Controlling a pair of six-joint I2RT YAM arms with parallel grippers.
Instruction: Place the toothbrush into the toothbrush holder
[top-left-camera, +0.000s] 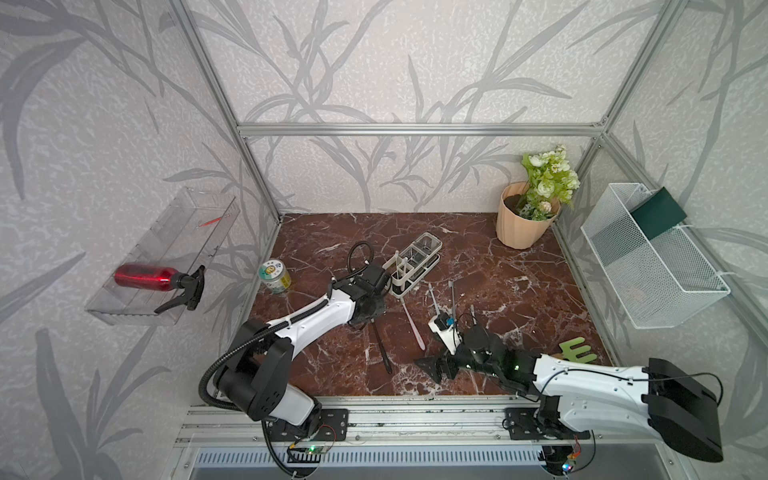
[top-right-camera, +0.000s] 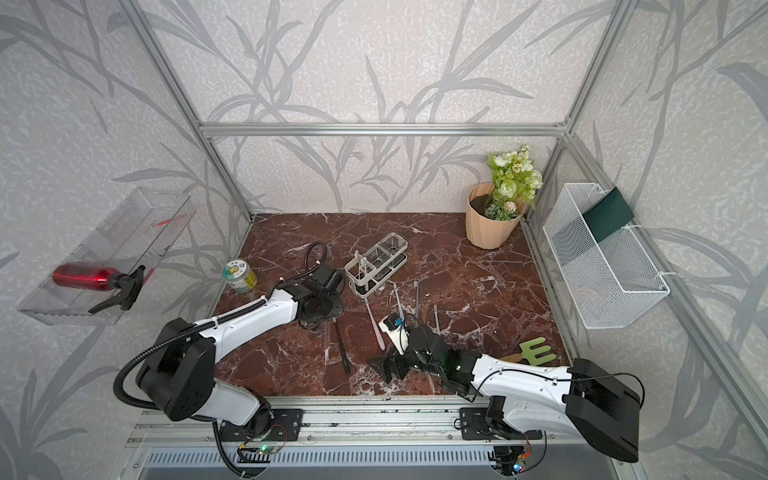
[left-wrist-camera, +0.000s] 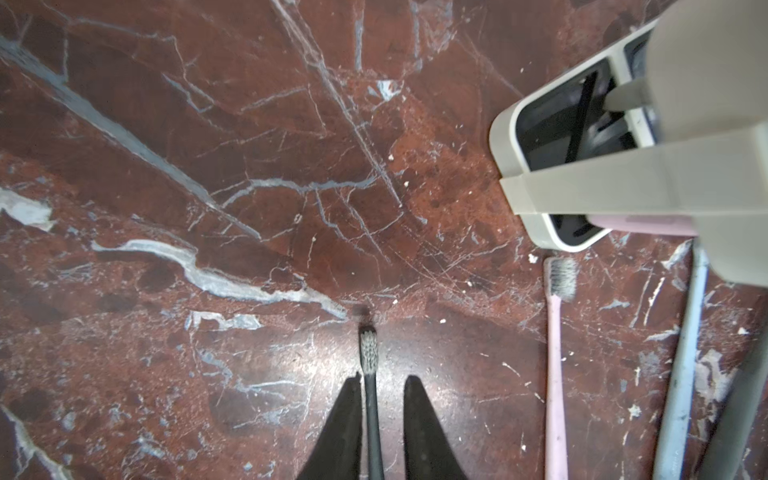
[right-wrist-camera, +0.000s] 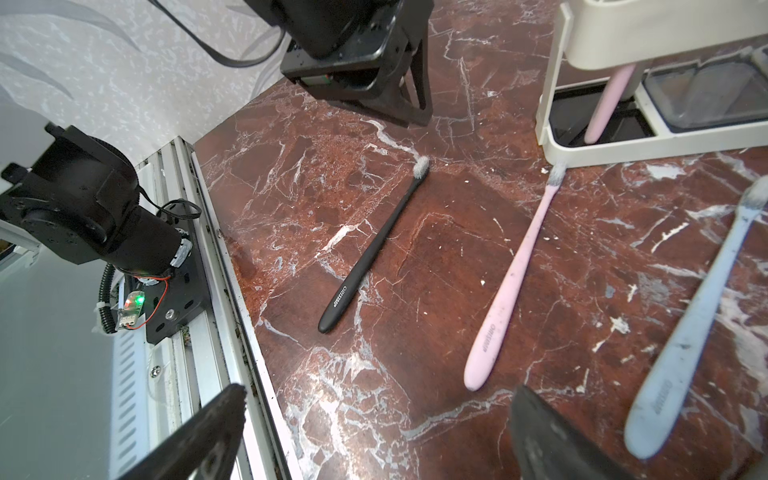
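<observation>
A black toothbrush (right-wrist-camera: 374, 248) lies flat on the table, bristles toward the back. My left gripper hovers above it, fingers parted; in the left wrist view the brush shows in the gap below, ungripped. The white toothbrush holder (right-wrist-camera: 680, 145) stands right of that gripper, with a pink handle (right-wrist-camera: 609, 104) inside one compartment. A second pink toothbrush (right-wrist-camera: 512, 292) lies in front of the holder, head close to its base. To its right is a blue toothbrush (right-wrist-camera: 694, 324). My right gripper is open and empty near the front edge.
A grey toothbrush (left-wrist-camera: 740, 416) lies right of the blue one. A round tin (top-left-camera: 274, 276) stands at the left, a flower pot (top-left-camera: 521, 224) at the back right. A green fork-shaped tool (top-left-camera: 574, 350) lies beside the right arm. Marble between holder and pot is clear.
</observation>
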